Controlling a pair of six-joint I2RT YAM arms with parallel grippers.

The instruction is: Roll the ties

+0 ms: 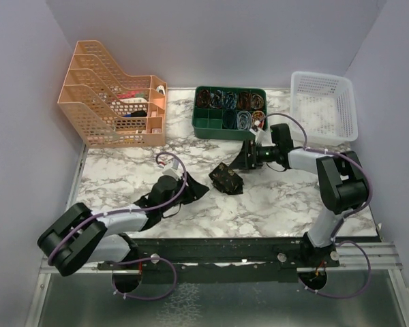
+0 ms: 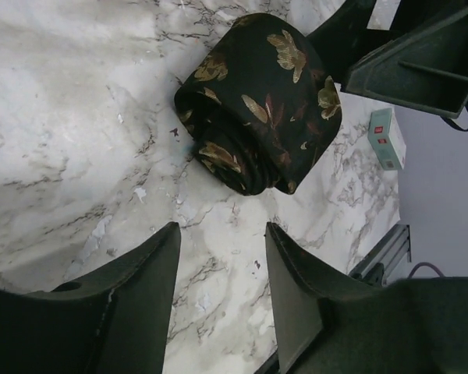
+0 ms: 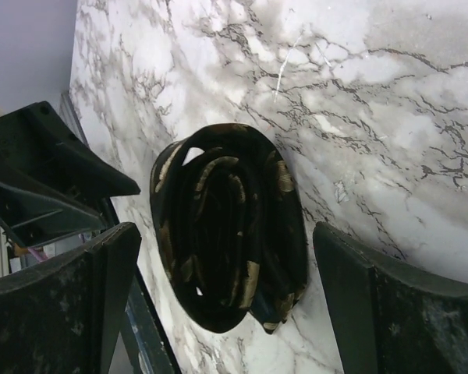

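A dark tie with gold leaf pattern (image 1: 226, 180) lies loosely rolled near the middle of the marble table; in the right wrist view its coiled folds (image 3: 226, 226) show end-on. My left gripper (image 1: 194, 191) is just left of it, low over the table; in the left wrist view its fingertips (image 2: 220, 234) are apart, below the tie, with nothing between them. My right gripper (image 1: 245, 157) is at the tie's upper right, open, its two fingers either side of the coil in the right wrist view, not closed on it.
A green compartment box of rolled ties (image 1: 211, 129) stands behind. An orange slotted organiser (image 1: 88, 102) is at back left, a white basket (image 1: 324, 109) at back right. A small pale box (image 2: 386, 140) lies at the right. The front table is clear.
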